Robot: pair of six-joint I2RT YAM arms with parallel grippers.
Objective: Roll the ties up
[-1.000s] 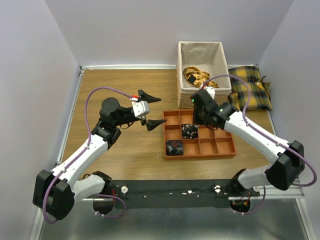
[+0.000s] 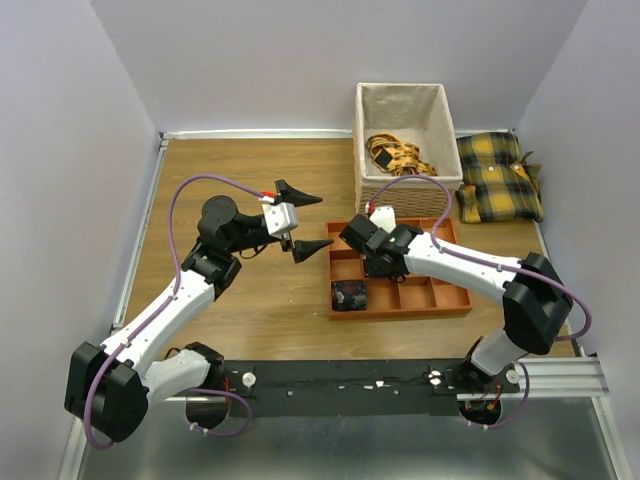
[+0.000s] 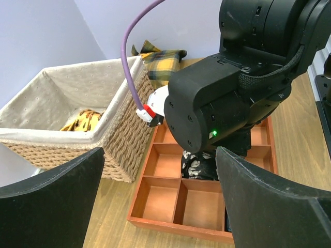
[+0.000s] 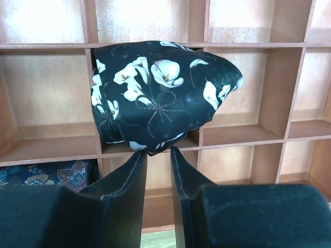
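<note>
A black tie with white lilies (image 4: 160, 88) sits folded in a middle compartment of the wooden grid box (image 2: 418, 308), bulging over its neighbour. My right gripper is at its lower edge, fingertips slightly apart; whether fabric is between them is unclear. From above, the right arm largely hides this tie. A dark floral tie (image 2: 348, 295) fills a front-left compartment. My left gripper (image 2: 316, 222) hangs open and empty left of the box.
A wicker basket (image 2: 405, 105) holding yellow patterned fabric (image 2: 395, 153) stands behind the box. A plaid cushion (image 2: 495, 185) lies to its right. The wooden table is clear on the left.
My right arm has moved left over the lily tie, covering it in the top view. My left arm is unmoved.
</note>
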